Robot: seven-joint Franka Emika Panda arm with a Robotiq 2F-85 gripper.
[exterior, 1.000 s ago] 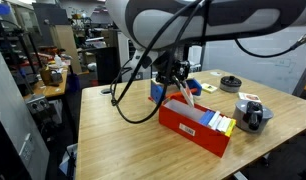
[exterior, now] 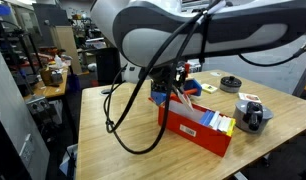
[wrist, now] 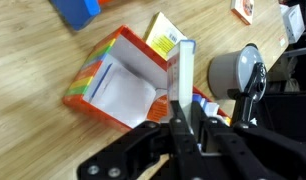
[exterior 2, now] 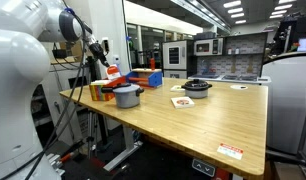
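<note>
In the wrist view my gripper is shut on a slim white item (wrist: 180,78), which stands up between the fingers. This hangs over a red box (exterior: 193,130) with a pale interior (wrist: 123,92). Several colourful flat items (exterior: 221,123) fill the box's end nearer the pot. In exterior view 1 the white item (exterior: 186,101) shows at the box's opening, with the arm partly in front. Whether its lower end touches anything in the box I cannot tell.
A grey metal pot (exterior: 252,115) stands close beside the box. Behind the box is a blue container (wrist: 75,12). A dark-lidded pot (exterior 2: 195,88) sits farther along the table. The wooden table (exterior: 103,140) is clear on the box's other side.
In exterior view 1 the arm has come lower and farther left across the picture. The white item stays over the box, shifted slightly. Box and pot have not moved.
</note>
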